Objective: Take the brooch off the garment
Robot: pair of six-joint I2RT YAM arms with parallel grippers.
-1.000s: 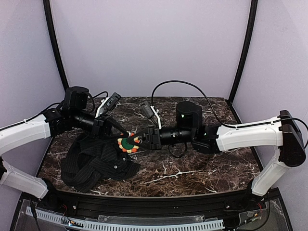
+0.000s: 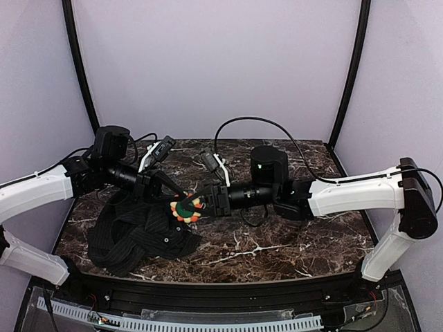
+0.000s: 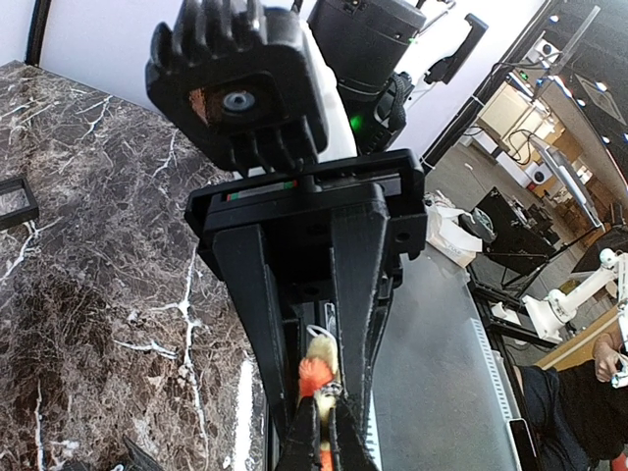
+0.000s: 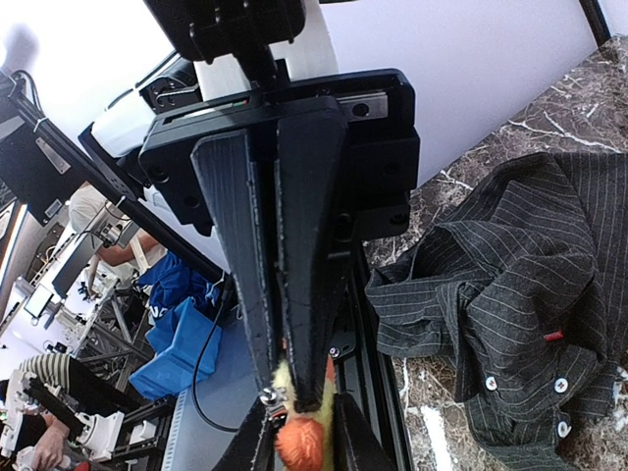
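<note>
The brooch, a green flower with orange and yellow petals (image 2: 185, 212), is up between both grippers above the garment. My right gripper (image 2: 197, 200) is shut on it; in the right wrist view its orange-yellow edge (image 4: 300, 444) and a metal clasp sit at the fingertips. My left gripper (image 2: 181, 194) reaches the brooch from the upper left, its fingertips shut at the brooch's edge; whether they grip anything is hard to see. The dark pinstriped garment (image 2: 131, 238) lies crumpled on the left of the table, beneath the grippers.
The dark marble table (image 2: 304, 256) is clear on the right and at the back. Its front edge has a black rail (image 2: 214, 295). Walls stand at the back and both sides, close to the arms.
Both grippers have shifted very slightly, my right one a little to the left, with the brooch still between them. The garment lies as before.
</note>
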